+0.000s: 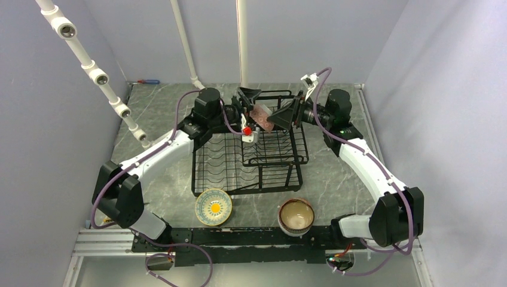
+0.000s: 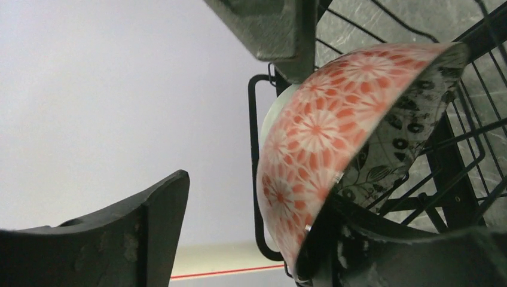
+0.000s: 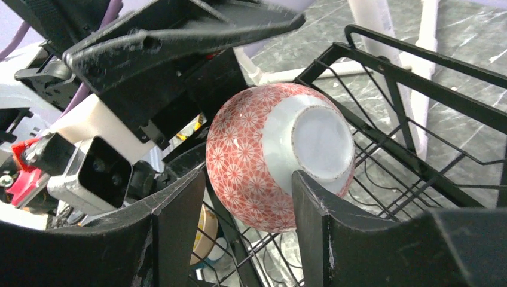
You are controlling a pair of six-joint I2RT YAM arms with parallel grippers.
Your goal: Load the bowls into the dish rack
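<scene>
A red flower-patterned bowl (image 1: pixel 263 116) (image 3: pixel 245 155) is tilted on its side over the upper tier of the black dish rack (image 1: pixel 275 161), white foot facing out in the right wrist view. My left gripper (image 1: pixel 245 101) is part open around it, one finger at the bowl's near rim; whether it grips cannot be told. My right gripper (image 1: pixel 287 113) stands part open just beside the bowl's outside, its fingertips close to it.
A yellow-centred bowl (image 1: pixel 213 207) and a brown bowl (image 1: pixel 296 218) sit at the front of the counter. The rack's lower tier is empty. White pipes stand at the left and back.
</scene>
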